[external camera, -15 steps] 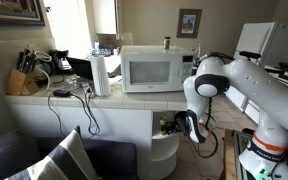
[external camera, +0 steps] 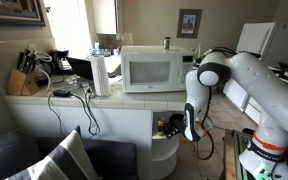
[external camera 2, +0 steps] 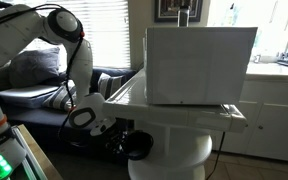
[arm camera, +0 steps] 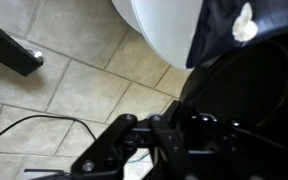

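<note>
A dark round container, like a pot or bin (arm camera: 246,88), fills the right of the wrist view, its curved rim facing me. My gripper meets that rim and appears shut on it, though the dark fingers blend into the dark wall. From the opposite side, the same pot (external camera 2: 138,146) shows beside my gripper (external camera 2: 117,138), low by the white rounded shelf unit. In the first exterior view the gripper (external camera: 171,130) is small and dark, close to the pot (external camera: 177,117) at the shelf.
White rounded shelves (external camera: 164,155) stand under the counter end. Above is a white microwave (external camera: 159,70). A dark couch (external camera: 101,157) lies to the left. Tiled floor (arm camera: 89,85) with a black cable (arm camera: 46,118) lies below the gripper.
Over the last second my forearm has risen slightly above the pot area. The gripper end stays close to the shelf. Nothing else visibly differs.
</note>
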